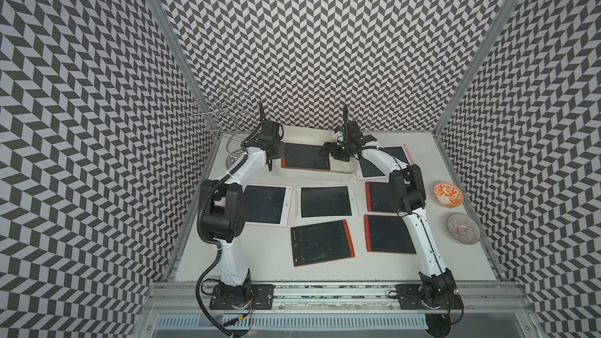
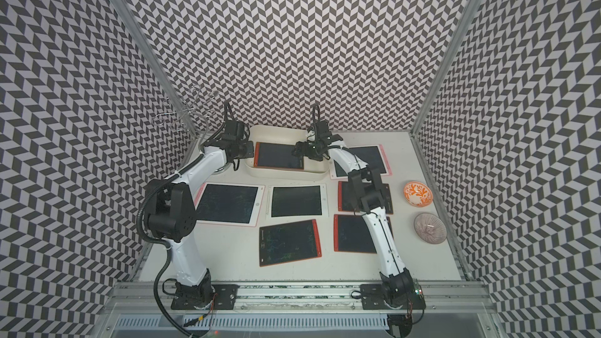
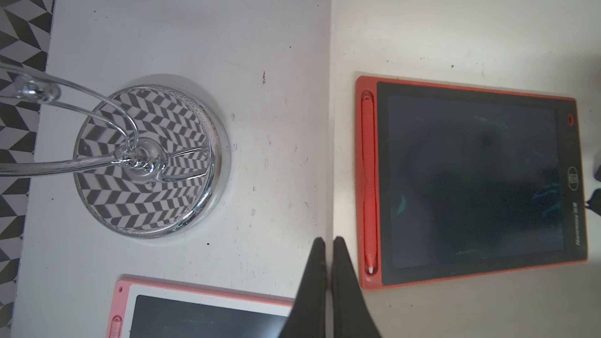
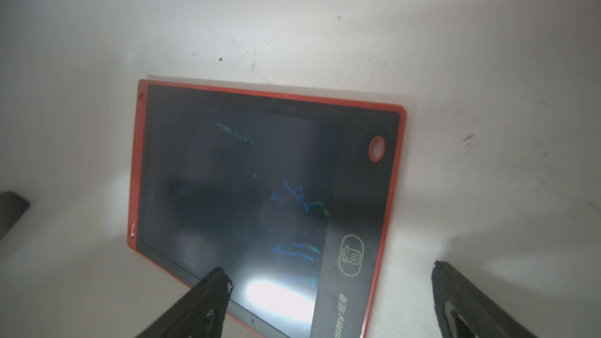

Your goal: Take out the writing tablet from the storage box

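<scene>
A dark-screened writing tablet [image 3: 469,175] with a red-orange border lies flat inside the cream storage box [image 1: 313,175] at the back of the table. My left gripper is at the box's left wall, its fingers closed with the thin rim running between them, just left of the tablet. Over the tablet's right end my right gripper stands open. One of its fingers [image 4: 209,303] overlaps the tablet's lower edge in the right wrist view; the other is over the bare box floor. Whether either touches the tablet cannot be told.
A chrome stand [image 3: 144,159] stands left of the box. In front lie several other tablets, among them a white one [image 1: 325,201] and a red-edged one [image 1: 322,243]. An orange-patterned bowl [image 1: 448,193] and a purplish bowl [image 1: 463,228] are at the right edge.
</scene>
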